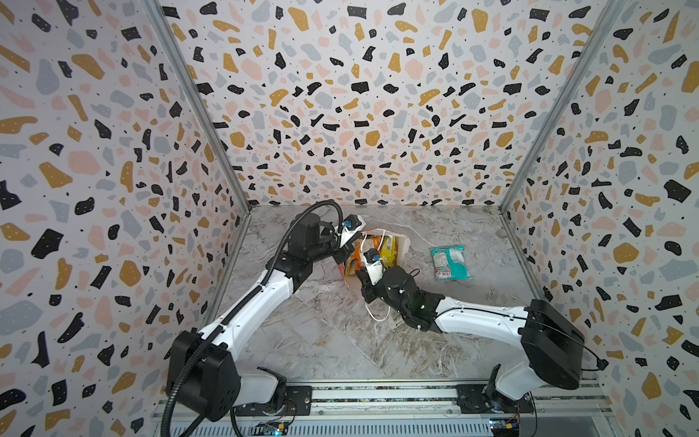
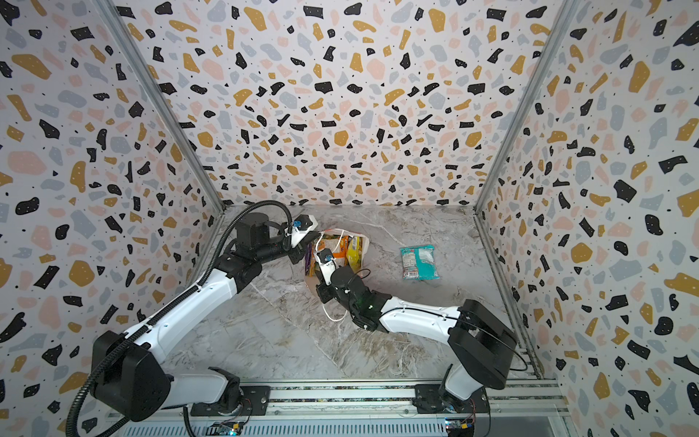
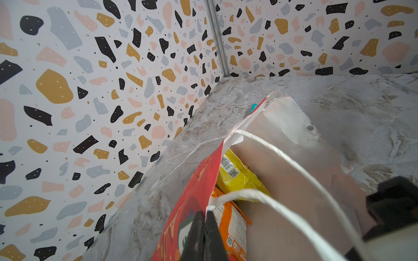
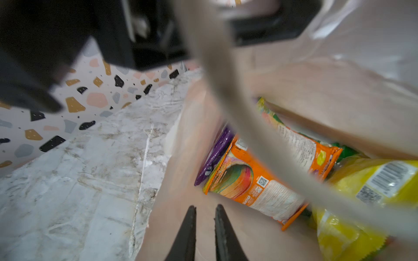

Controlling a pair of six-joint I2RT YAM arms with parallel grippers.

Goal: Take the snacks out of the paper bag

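Observation:
The paper bag [image 3: 283, 139] lies open, holding an orange snack [image 4: 261, 191], a yellow one [image 4: 365, 204] and a purple one [image 4: 213, 156]. In the left wrist view my left gripper is shut on the bag's red-edged rim, beside a white rope handle [image 3: 283, 156]. My right gripper is at the bag's near side, its fingers slightly apart over the pale paper wall, holding nothing, below the snacks. A blurred handle crosses the right wrist view. A teal packet [image 1: 450, 262] lies outside, right of the bag.
Marble table [image 1: 284, 327] is clear in front and at the back right. Patterned walls bound it at back and sides. Both arms are close together around the bag.

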